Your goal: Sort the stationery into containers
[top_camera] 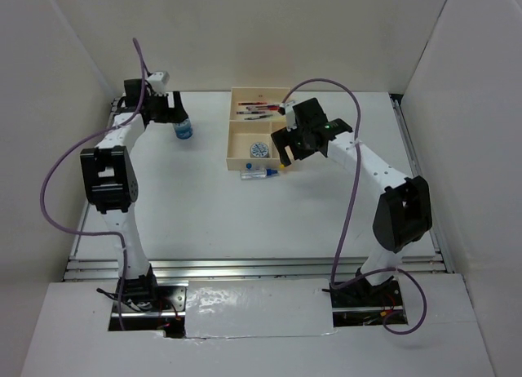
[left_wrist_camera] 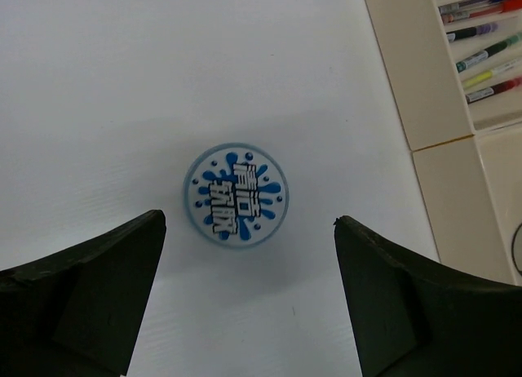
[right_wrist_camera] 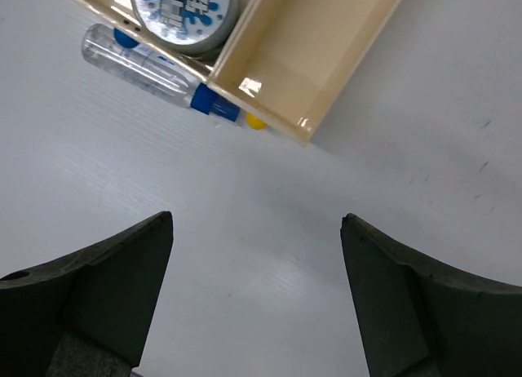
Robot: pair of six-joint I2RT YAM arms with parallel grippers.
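Observation:
A round blue-and-white tub [left_wrist_camera: 236, 195] stands on the table at the left, its printed lid seen from above. My left gripper is open above it, and the lid shows between the spread fingers without visible contact. The beige divided box [top_camera: 236, 161] holds several pens [left_wrist_camera: 489, 47] in its back compartment. A similar round tub [right_wrist_camera: 183, 11] sits in its front left compartment; the front right one [right_wrist_camera: 314, 42] looks empty. My right gripper hangs near the box's front right corner, fingers apart, bare table between them.
A clear bottle with a blue cap [right_wrist_camera: 143, 71] lies along the box's front edge. A small yellow thing [right_wrist_camera: 256, 121] and a blue one [right_wrist_camera: 125, 38] show at that edge. The table [top_camera: 220, 218] in front of the box is clear.

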